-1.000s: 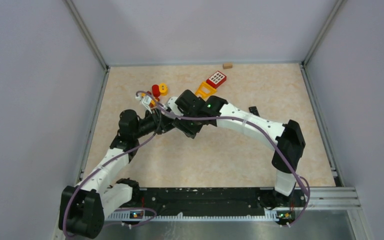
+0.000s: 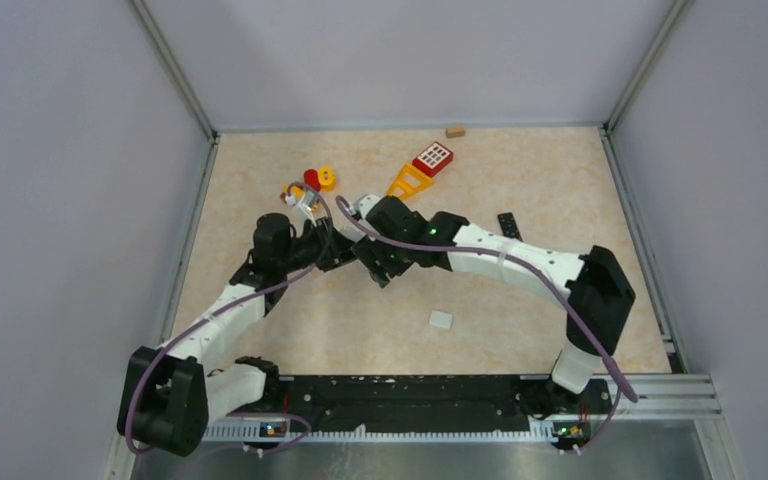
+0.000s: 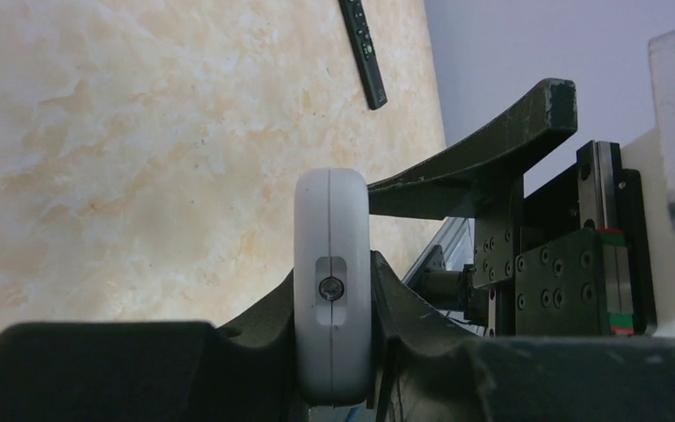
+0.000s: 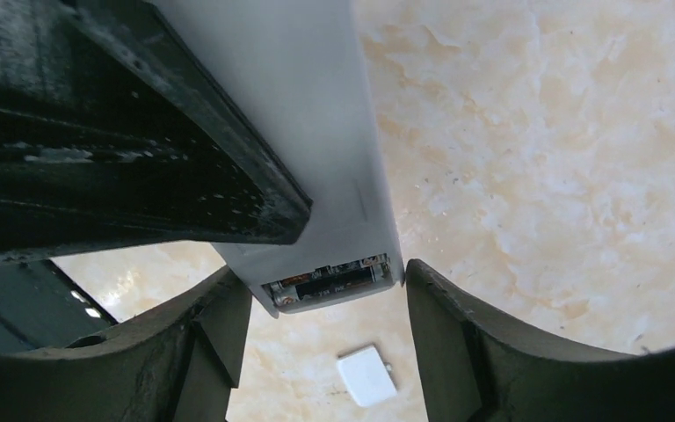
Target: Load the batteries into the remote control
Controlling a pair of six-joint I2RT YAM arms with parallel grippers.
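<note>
My left gripper is shut on a white remote control [image 3: 330, 229], held upright in the left wrist view. In the right wrist view the remote's end shows an uncovered battery compartment [image 4: 330, 280] with dark contents. My right gripper is part open, its fingertips beside that end; whether it touches the remote is unclear. A small white piece, likely the cover [image 2: 441, 319], lies on the table below the grippers.
A black remote [image 2: 508, 225] lies to the right. A red toy [image 2: 433, 158], yellow pieces [image 2: 327, 178] and a wooden block [image 2: 455, 131] are at the back. The front table is mostly clear.
The small white piece now shows on the table, where it was not visible earlier. Both grippers shifted slightly, the right arm rightward and downward in the top view.
</note>
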